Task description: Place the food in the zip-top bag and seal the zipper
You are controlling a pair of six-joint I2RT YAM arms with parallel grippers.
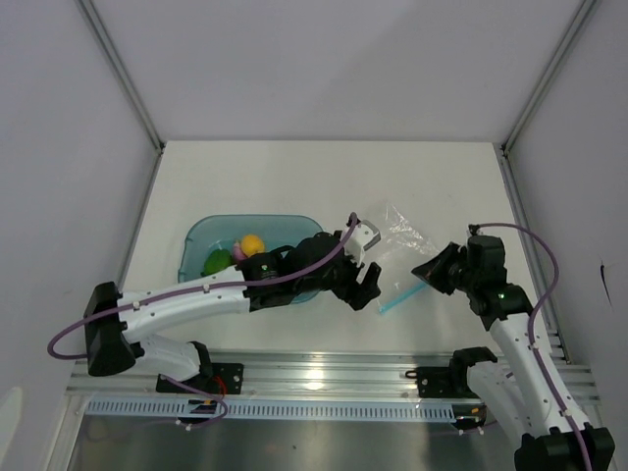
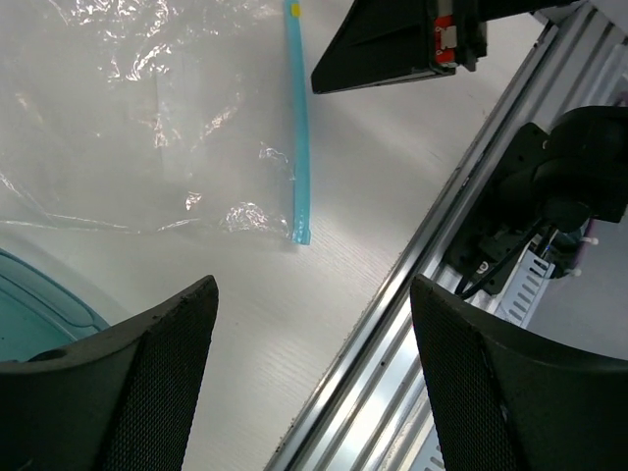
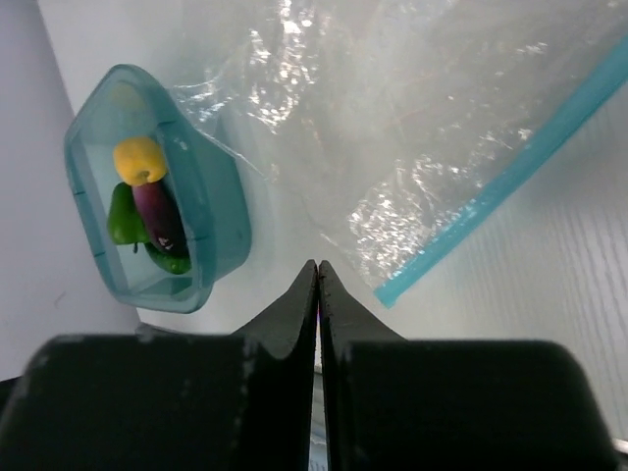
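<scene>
The clear zip bag (image 1: 397, 250) with a blue zipper strip (image 2: 299, 147) lies flat on the white table. My left gripper (image 1: 365, 287) is over the bag's left edge; its two fingertips are apart with nothing between them in the left wrist view. My right gripper (image 1: 422, 273) hangs over the bag's zipper side, its tips together in the right wrist view (image 3: 317, 270). The food sits in a teal bin (image 1: 206, 235): a yellow pepper (image 3: 139, 157), an eggplant (image 3: 157, 211) and green peppers (image 3: 126, 221).
The back of the table (image 1: 324, 172) is clear. A metal rail (image 2: 373, 363) runs along the front edge. The bin stands left of the bag, partly under the left arm.
</scene>
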